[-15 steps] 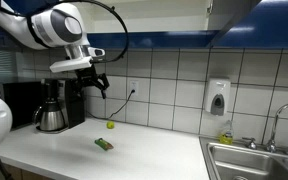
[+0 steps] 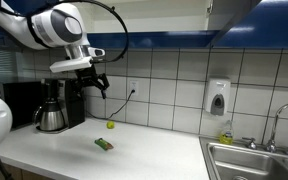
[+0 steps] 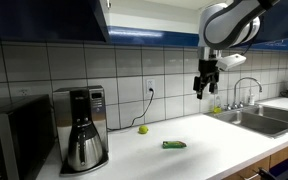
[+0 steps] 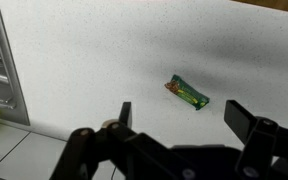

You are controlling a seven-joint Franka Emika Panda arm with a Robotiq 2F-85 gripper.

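Observation:
A small green wrapped packet (image 2: 103, 144) lies on the white counter, also visible in exterior view 2 as a green piece (image 3: 173, 145). From the wrist, the green packet (image 4: 188, 93) shows an orange-brown end and lies between and beyond the two spread fingers. My gripper is open and empty, high above the counter. A yellow-green ball (image 2: 110, 125) rests farther back near the tiled wall.
A coffee maker with a steel jug (image 3: 85, 142) and a microwave (image 3: 12, 136) stand at one end of the counter. A sink (image 2: 246, 160) with taps is at the other. A black cord (image 3: 132, 120) hangs from the wall socket. Much of the counter is bare.

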